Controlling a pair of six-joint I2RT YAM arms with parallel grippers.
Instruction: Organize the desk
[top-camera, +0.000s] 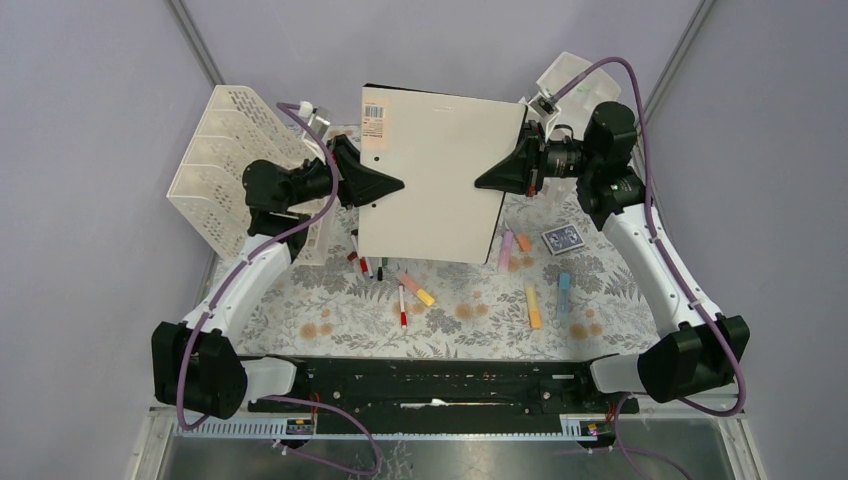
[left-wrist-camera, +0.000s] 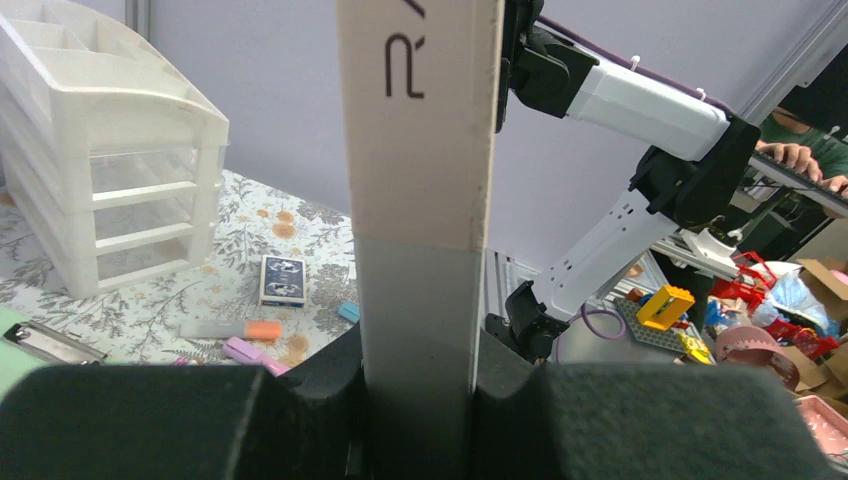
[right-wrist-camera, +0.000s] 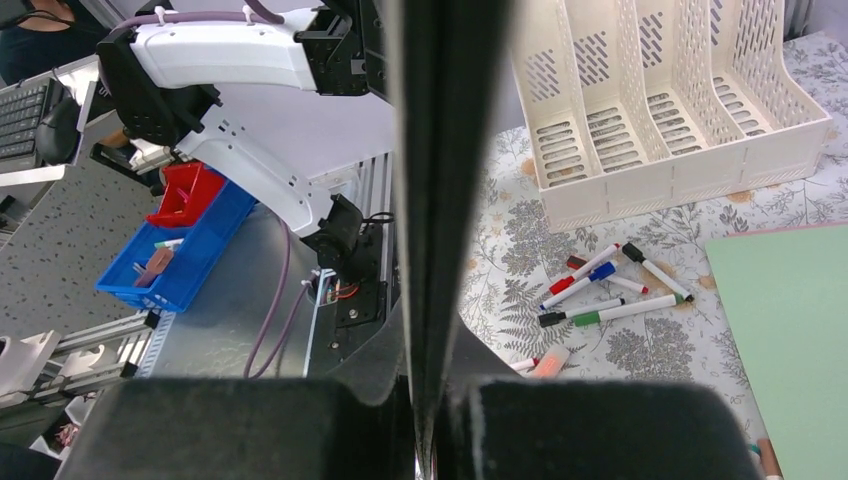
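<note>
A large cream-coloured board or binder (top-camera: 436, 150) with a barcode label is held upright above the desk centre. My left gripper (top-camera: 385, 188) is shut on its left side. My right gripper (top-camera: 497, 175) is shut on its right side. Beneath and around it lie markers (right-wrist-camera: 630, 310), highlighters (top-camera: 534, 305) and a card deck (top-camera: 563, 238). A green sheet or clipboard (right-wrist-camera: 775, 320) lies on the desk, hidden under the board in the top view.
A white slotted file organizer (top-camera: 215, 170) stands at the back left, and a white drawer unit (left-wrist-camera: 150, 120) at the back right, both partly behind my arms. The desk's front area (top-camera: 470, 340) is mostly clear.
</note>
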